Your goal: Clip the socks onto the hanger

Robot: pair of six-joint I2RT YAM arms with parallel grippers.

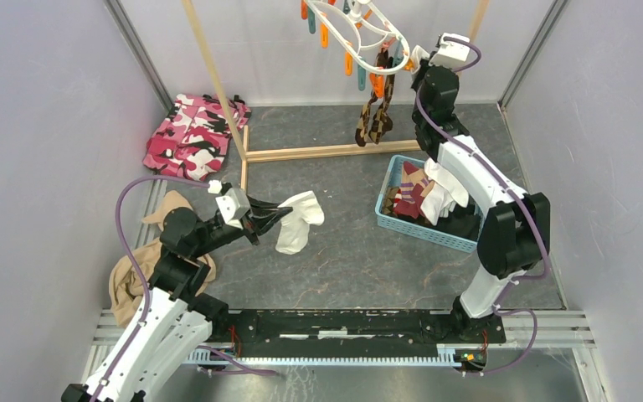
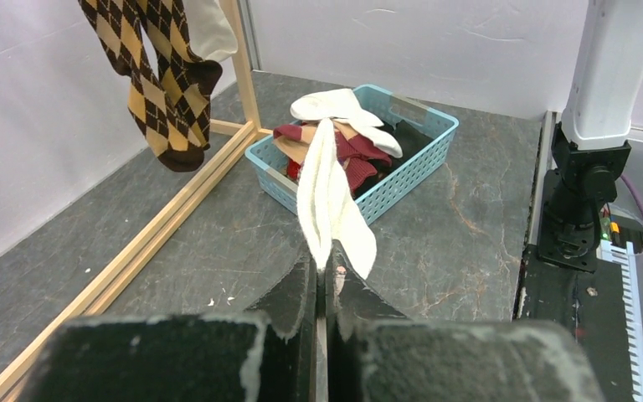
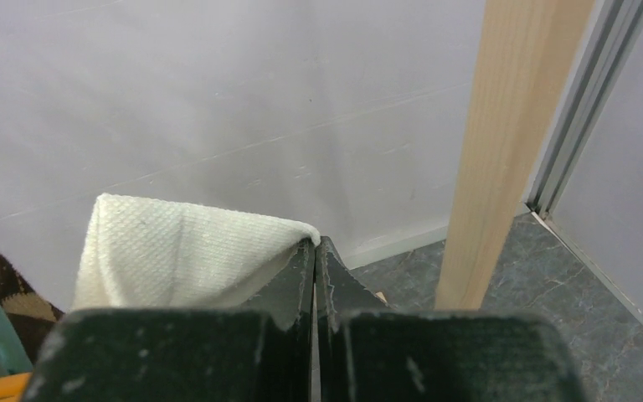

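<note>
My left gripper is shut on a white sock (image 2: 318, 188), which hangs loosely from its fingertips over the middle of the floor. At the upper right, my right gripper is shut on the edge of another white sock (image 3: 180, 251), stretched leftward beside the hanger; its far end is out of the wrist view. The white oval hanger (image 1: 369, 69) carries orange and teal clips (image 1: 348, 64). A pair of brown argyle socks (image 1: 373, 117) hangs from it. Whether a clip holds the white sock is hard to tell.
A blue basket (image 1: 417, 234) with more socks stands on the floor below the right arm. The wooden frame's bar (image 1: 318, 153) crosses behind. A pink camouflage cloth (image 1: 192, 136) and a tan cloth (image 1: 126, 285) lie at left. Mid-floor is clear.
</note>
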